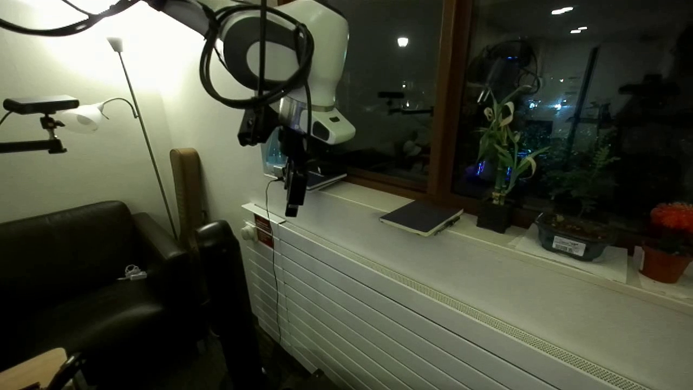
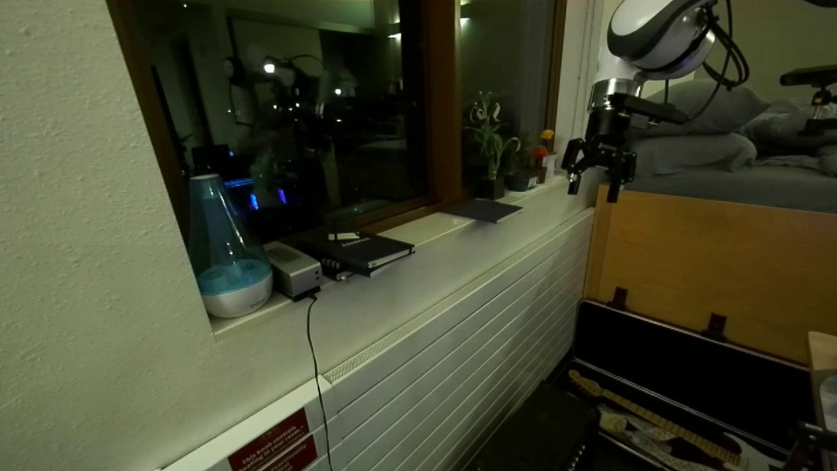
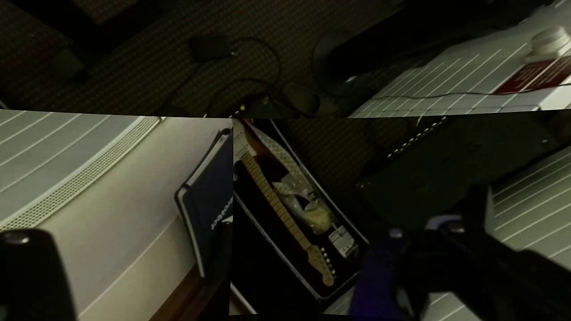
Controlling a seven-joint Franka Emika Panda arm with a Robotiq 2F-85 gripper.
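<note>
In exterior view 2 my gripper hangs at the right, its fingers spread apart with nothing visible between them. Exterior view 1 shows the gripper edge-on, pointing down above the radiator's far end. It touches nothing that I can see. On the window sill lie a dark notebook and, nearer the corner, a black book on other items. The wrist view is broken into mismatched patches; a navy book and dark finger shapes appear in it.
A blue-and-white humidifier and a grey box stand at the sill's corner end. Potted plants, including a bamboo-like plant, line the other end. Below are the slatted radiator and an open case holding a guitar.
</note>
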